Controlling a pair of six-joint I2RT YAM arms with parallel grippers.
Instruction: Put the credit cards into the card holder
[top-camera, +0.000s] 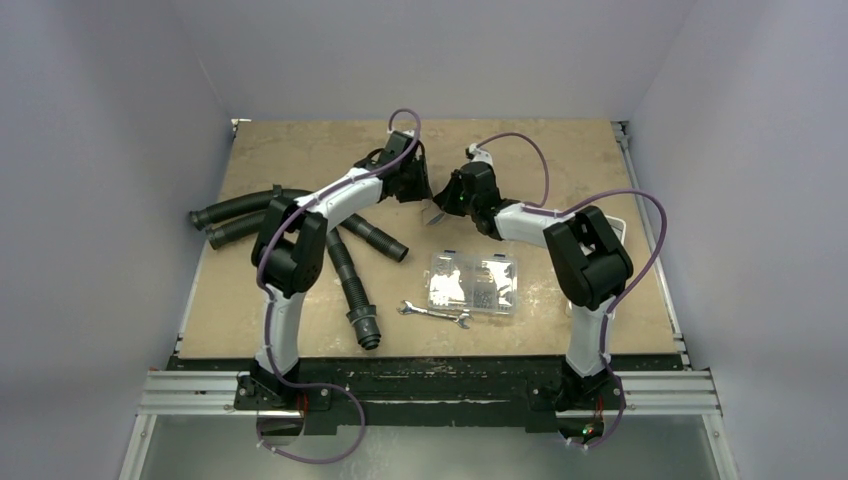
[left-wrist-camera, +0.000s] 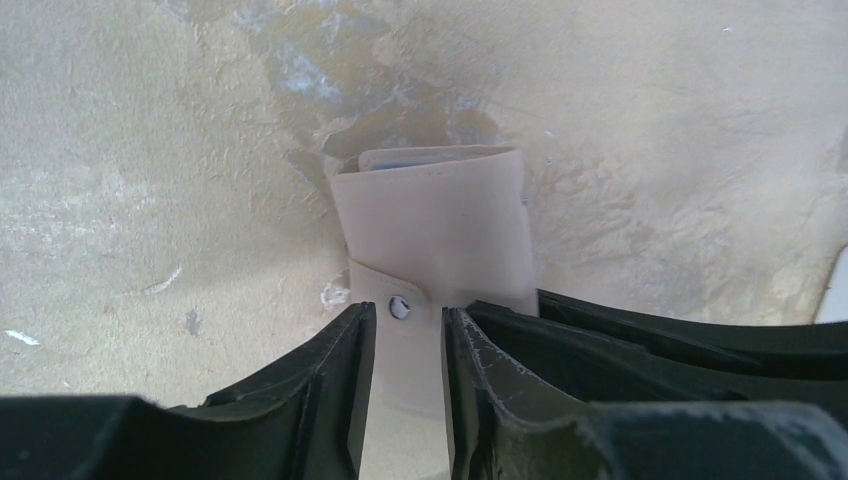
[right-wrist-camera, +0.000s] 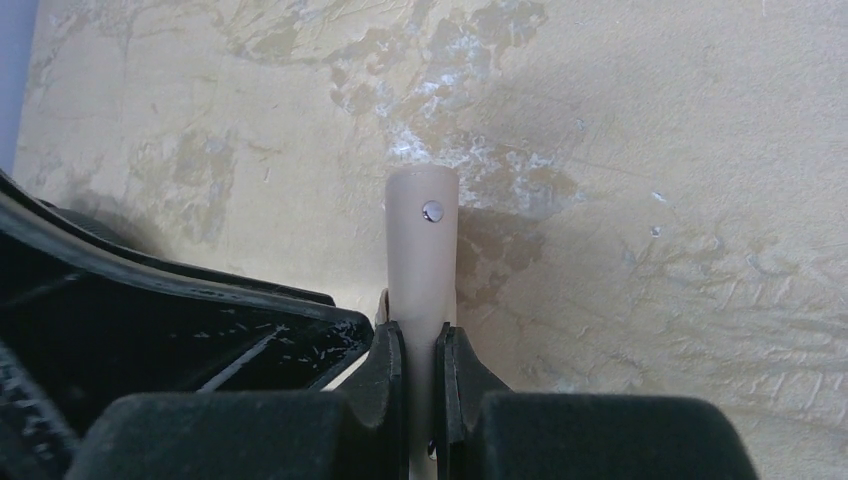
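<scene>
The beige card holder (left-wrist-camera: 440, 220) with a metal snap stands on edge in the left wrist view. A thin strip with a bluish tint, perhaps a card edge (left-wrist-camera: 420, 158), shows at its far opening. My right gripper is shut on the card holder (right-wrist-camera: 421, 250), which runs between its fingers. My left gripper is part open right over the holder's snap side, with nothing seen gripped. Its black finger (right-wrist-camera: 300, 345) reaches in beside the holder in the right wrist view. From above, both grippers hide most of the holder (top-camera: 432, 215).
A clear parts box (top-camera: 473, 283) and a wrench (top-camera: 435, 315) lie nearer the front. Black hoses (top-camera: 352, 285) cover the left side. A white tray (top-camera: 617, 228) is partly hidden under the right arm. Bare table surrounds the holder.
</scene>
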